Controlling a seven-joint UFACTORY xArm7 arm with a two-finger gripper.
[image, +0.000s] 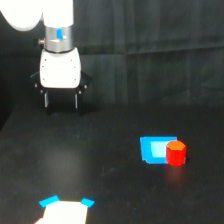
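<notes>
My gripper (61, 100) hangs at the upper left, its two fingers spread wide with nothing between them. It is far from the red block (176, 153), which stands at the right of the black table. That block overlaps the lower right corner of a blue square (147, 153) with a pale centre. Whether it rests on the square or just in front of it, I cannot tell.
At the bottom edge lies a cream-coloured surface (65, 213), cut off by the frame, with blue pieces (88, 202) at its corners. The middle of the table is bare. A dark curtain (150, 60) hangs behind.
</notes>
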